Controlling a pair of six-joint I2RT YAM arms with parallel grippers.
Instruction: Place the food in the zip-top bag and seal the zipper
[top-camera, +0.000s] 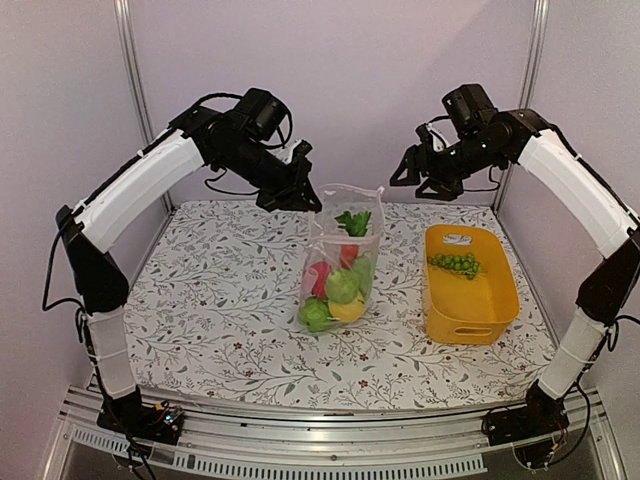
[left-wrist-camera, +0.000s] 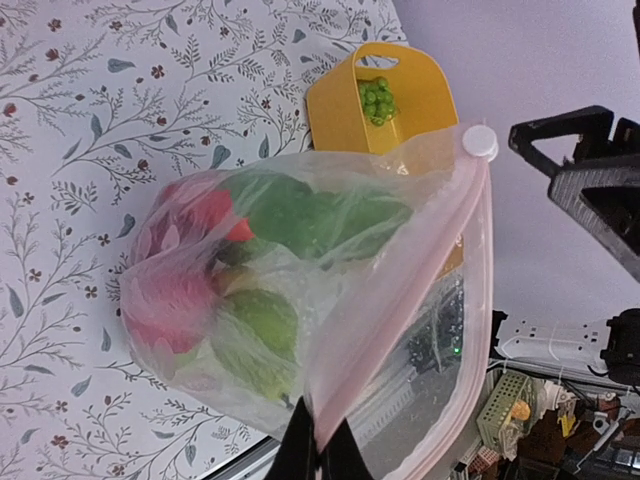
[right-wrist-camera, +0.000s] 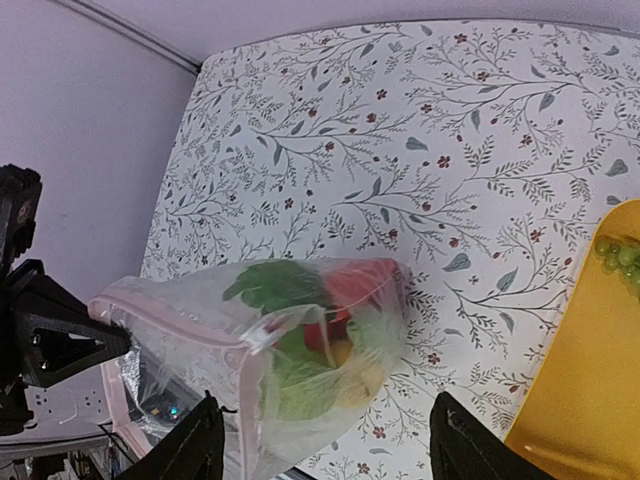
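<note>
A clear zip top bag (top-camera: 340, 255) hangs tilted from my left gripper (top-camera: 318, 205), which is shut on its rim at one corner of the mouth. In the left wrist view the pink zipper strip (left-wrist-camera: 405, 300) runs up from the fingertips to a white slider (left-wrist-camera: 480, 142) at the far end. Inside lie a green round vegetable (top-camera: 316, 314), a yellow one (top-camera: 347, 307), red pieces and dark leafy greens (top-camera: 354, 222); the plastic blurs them. The mouth gapes. Apart from the bag, to its right, my right gripper (top-camera: 400, 182) is open and empty. Green grapes (top-camera: 456, 263) lie in the yellow basket (top-camera: 475, 329).
On the right of the table stands the yellow basket, holding only the grapes. The patterned table (top-camera: 210, 300) is bare on the left and in front. A wall rises behind the arms.
</note>
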